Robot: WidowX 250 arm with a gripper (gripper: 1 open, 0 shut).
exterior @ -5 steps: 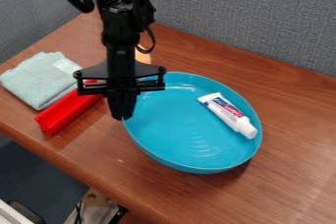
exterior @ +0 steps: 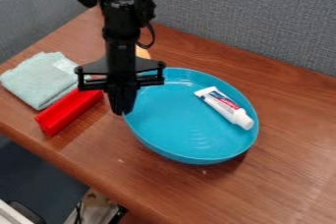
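My black gripper [exterior: 122, 100] points down over the left rim of a round blue plate [exterior: 184, 138]; whether its fingers are open or shut is hard to make out. A white toothpaste tube [exterior: 225, 108] with a red label lies on the right part of the plate. A red bar-shaped object [exterior: 66, 112] lies left of the plate, partly behind my gripper, and a yellow object [exterior: 141, 51] shows behind the arm, mostly hidden.
A pale folded cloth [exterior: 39, 79] lies at the left of the wooden table. The table's left front edge drops to a dark floor area. A grey panel stands behind; the right of the table is clear.
My gripper has shifted very slightly right. The plate and tube have shifted slightly toward the back; the other objects look unchanged.
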